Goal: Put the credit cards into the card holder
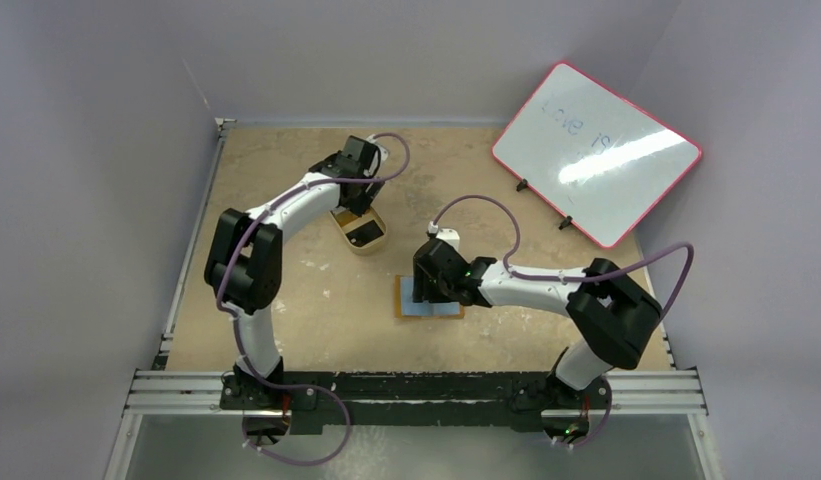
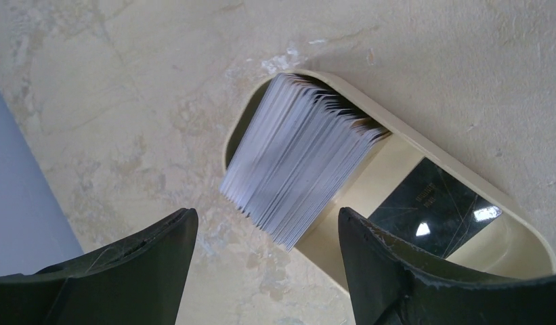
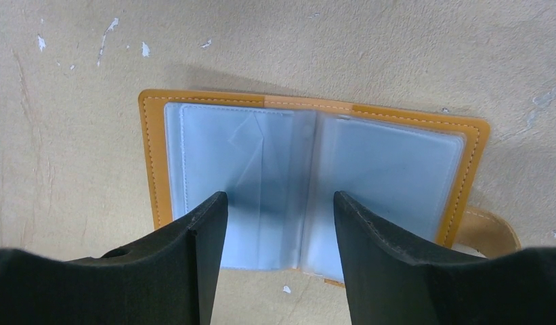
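Note:
A stack of pale cards [image 2: 298, 159] leans in one end of a cream oval tray [image 2: 424, 145] in the left wrist view. A dark card [image 2: 434, 210] lies flat on that tray's floor. My left gripper is open above the tray, its fingers apart with nothing between them. In the right wrist view the tan card holder [image 3: 146, 135] lies spread open on the table, with clear bluish sleeves [image 3: 390, 169] on both sides. Over it my right gripper stands open and empty. From above, the arms partly hide the tray [image 1: 369, 248] and the holder [image 1: 398, 297].
A whiteboard [image 1: 596, 150] with a red frame fills the back right corner, two black clips [image 1: 565, 223] on its lower edge. Bare table [image 1: 326, 300] lies left of the holder. Purple cables loop above both arms.

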